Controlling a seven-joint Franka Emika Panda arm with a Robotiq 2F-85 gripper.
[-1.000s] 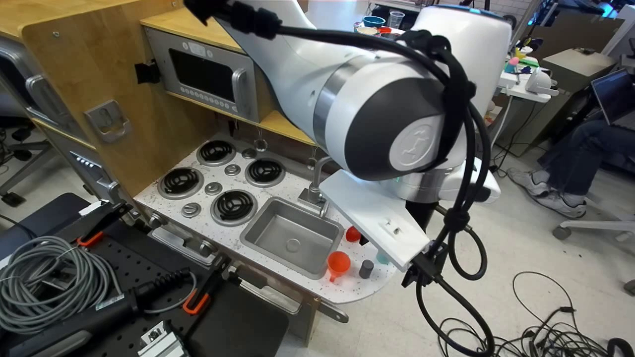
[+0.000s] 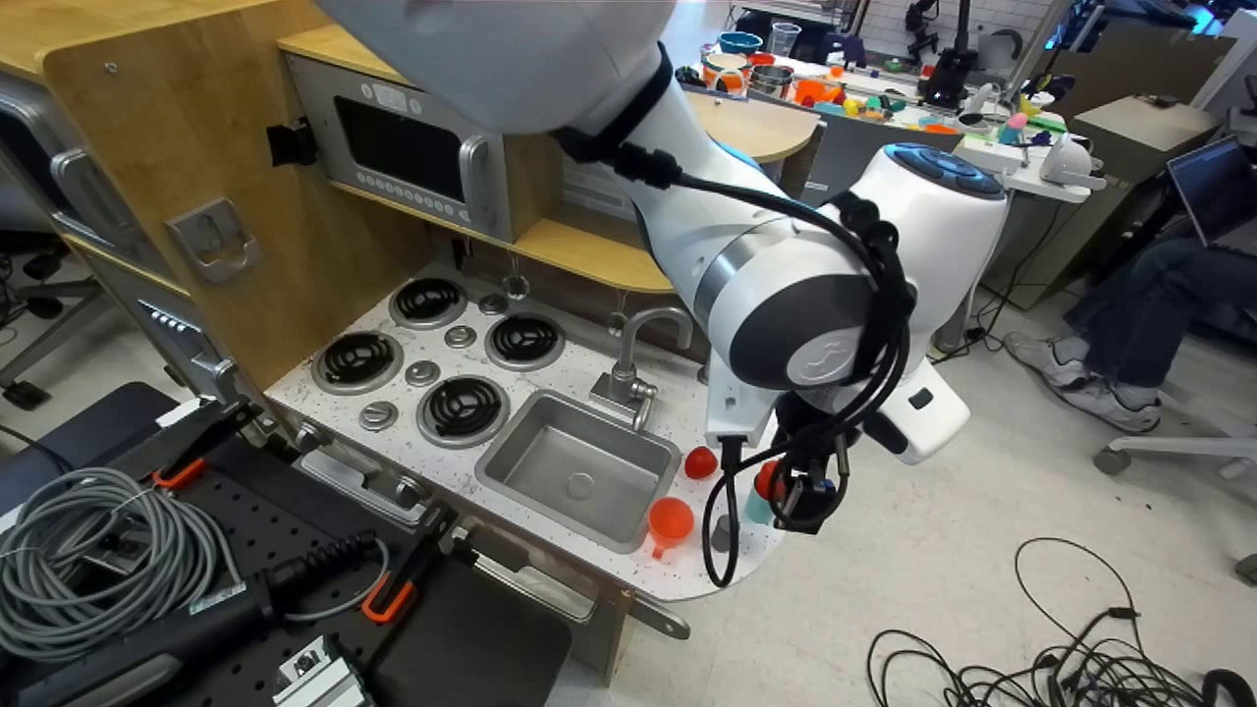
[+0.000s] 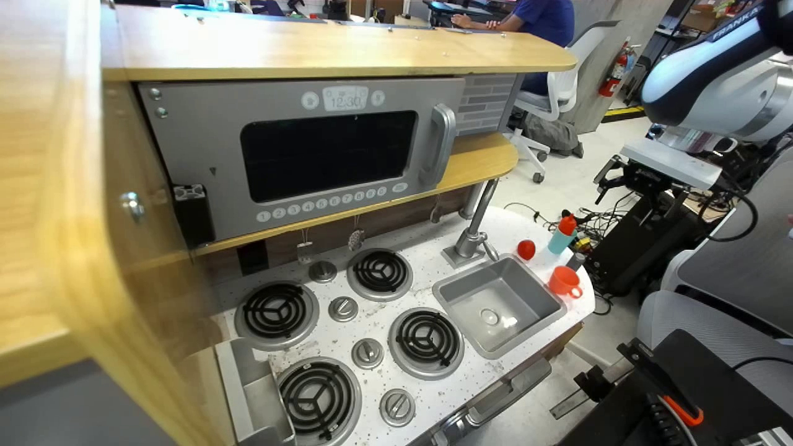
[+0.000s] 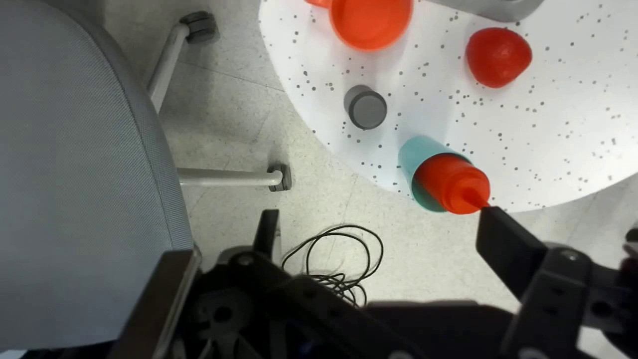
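My gripper is open, its two black fingers spread wide with nothing held between them. It hangs past the counter's rounded end, seen in the second exterior view well above and to the right of the counter. A teal cup (image 4: 421, 156) with a red squeeze bottle (image 4: 452, 182) inside stands near the counter edge, the bottle's tip appearing close to the right finger (image 4: 508, 248) in the wrist view. Beside it are a small grey cylinder (image 4: 368, 110), a red tomato-like object (image 4: 498, 57) and an orange-red mug (image 3: 565, 281).
The empty sink (image 3: 499, 305) and faucet (image 3: 469, 241) lie inward of these objects, with several stove burners beyond. A wooden shelf (image 3: 483, 160) overhangs the counter's back. A grey chair (image 4: 89, 179) and floor cables (image 4: 341, 257) lie past the edge.
The arm has swung back away from the first exterior camera, and the gripper has turned and moved lower. The counter objects have not visibly moved.
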